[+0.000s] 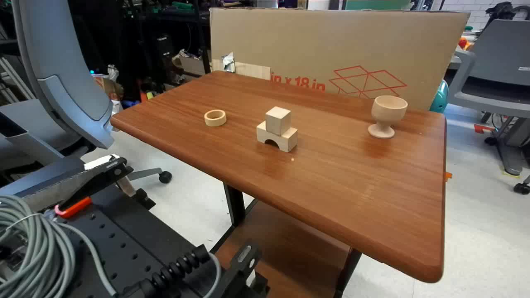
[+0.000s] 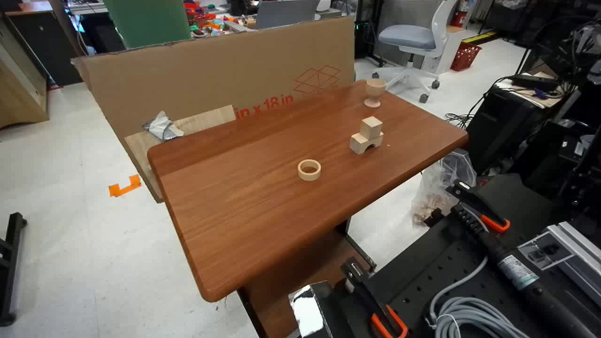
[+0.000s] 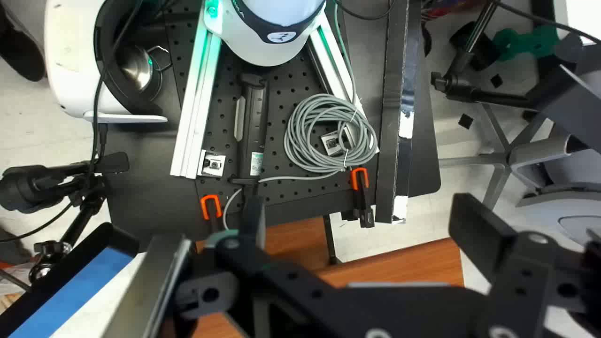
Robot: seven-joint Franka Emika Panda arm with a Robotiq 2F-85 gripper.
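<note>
In the wrist view my gripper stands open, its two dark fingers wide apart with nothing between them. It points down over the front of the table and the black robot base plate; neither exterior view shows it. On the brown table [image 1: 357, 183] a pale wooden cube [image 1: 278, 121] rests on top of an arch block [image 1: 286, 141]. A wooden ring [image 1: 215, 118] lies flat to the left of that stack in exterior view 1. Toward the far right a wooden goblet [image 1: 389, 111] stands upright. None of these pieces appears in the wrist view.
A large cardboard sheet [image 2: 214, 79] stands along the table's far side. The black base plate [image 3: 281, 129] carries a coiled grey cable [image 3: 329, 132] and orange-handled clamps [image 3: 360, 179]. Wide stretches of tabletop around the wooden pieces are bare.
</note>
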